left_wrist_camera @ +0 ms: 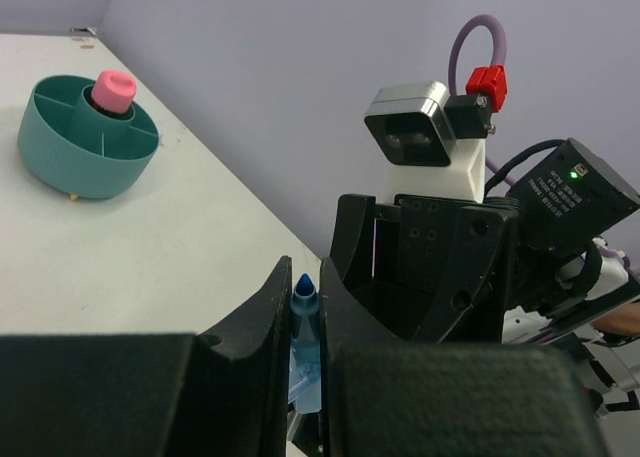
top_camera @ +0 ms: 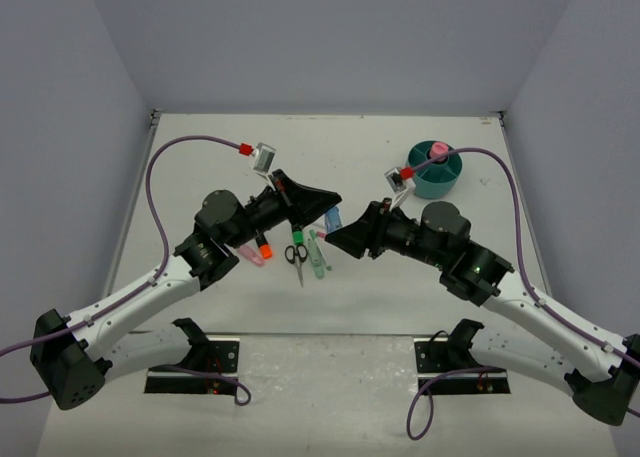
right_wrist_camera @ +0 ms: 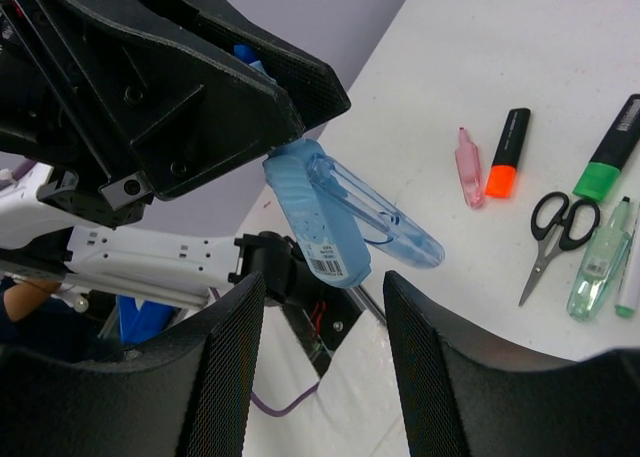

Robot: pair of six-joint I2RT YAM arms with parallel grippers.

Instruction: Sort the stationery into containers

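Observation:
A blue highlighter-type pen with a clear clip hangs from my left gripper, which is shut on it; its dark blue tip shows between the fingers in the left wrist view. My right gripper is open, its fingers on either side of the pen's lower end in its wrist view, with no contact visible. On the table lie a pink pen (right_wrist_camera: 469, 167), an orange-black highlighter (right_wrist_camera: 508, 152), a green-black highlighter (right_wrist_camera: 608, 149), scissors (right_wrist_camera: 562, 227), a green pen (right_wrist_camera: 598, 262) and a white-green marker (right_wrist_camera: 632, 277).
A round teal divided container (left_wrist_camera: 75, 157) stands at the back right, with a pink-topped item (left_wrist_camera: 114, 91) in one compartment. The table between it and the arms is clear. Both grippers are very close together over the table's middle.

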